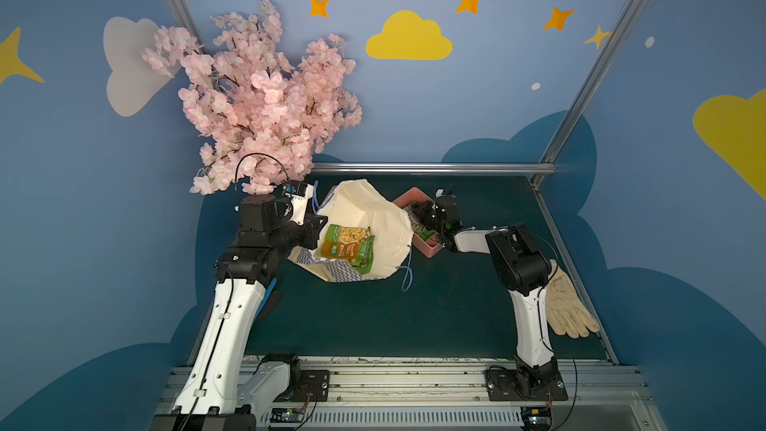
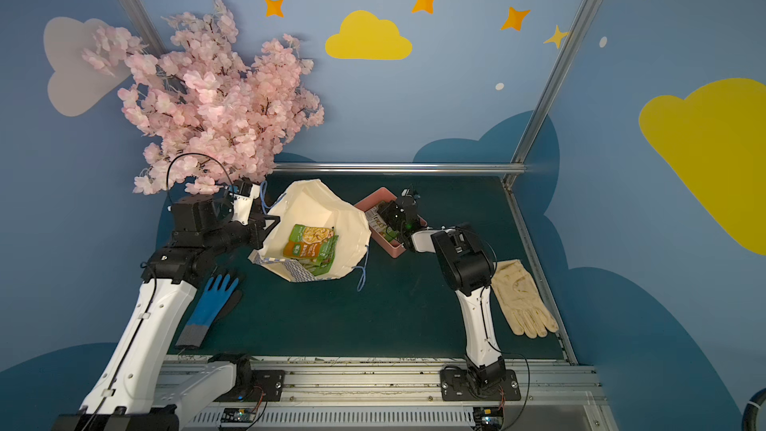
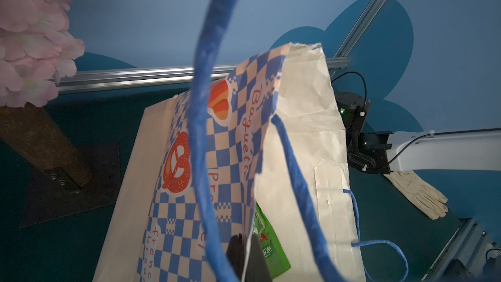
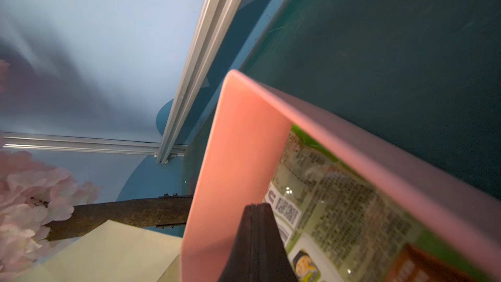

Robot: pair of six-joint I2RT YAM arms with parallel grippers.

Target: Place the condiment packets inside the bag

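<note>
Green condiment packets (image 4: 344, 214) lie in the pink bin (image 4: 250, 130), one with its printed back upward. My right gripper is shut over the bin, fingertips together and nothing between them; the packet lies outside the fingers. From above, the right hand covers part of the bin (image 1: 431, 250). The cream paper bag (image 1: 389, 231) lies open toward the front, with green and orange packets (image 1: 348, 247) inside. My left gripper is shut on the bag's checked rim, seen at the bottom of the left wrist view.
Pink blossom branches (image 1: 263, 95) stand behind the left arm. A beige glove (image 1: 568, 303) lies at the right edge, a blue glove (image 2: 211, 303) at the left. Blue cord handles (image 3: 300, 193) hang by the bag's mouth. The front middle of the table is clear.
</note>
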